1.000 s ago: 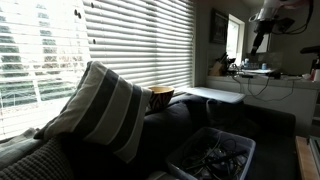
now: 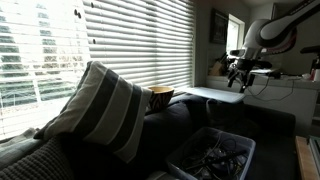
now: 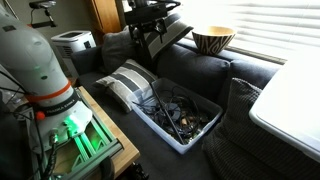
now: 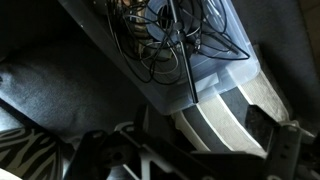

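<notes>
My gripper (image 2: 238,74) hangs in the air at the right of exterior view 1, high above the dark sofa. The wrist view looks down past the gripper: its two dark fingers stand wide apart, with nothing gripped between them. Below lies a clear plastic bin (image 4: 238,72) full of black cables and small items, also seen as a bin (image 3: 178,141) in exterior view 2. A striped pillow (image 2: 108,112) leans on the sofa. On the sofa back sits a patterned bowl (image 3: 213,40), its zebra-like side (image 4: 28,152) partly visible at the wrist view's lower left.
A white tabletop (image 3: 298,100) fills the right of exterior view 2. Window blinds (image 2: 140,45) rise behind the sofa. A dark knitted cushion (image 3: 240,125) lies beside the bin. A wooden table edge (image 3: 120,158) is at the front.
My arm has come down and leftward in exterior view 1, with more of it now in sight. The bin, pillow and bowl have stayed put.
</notes>
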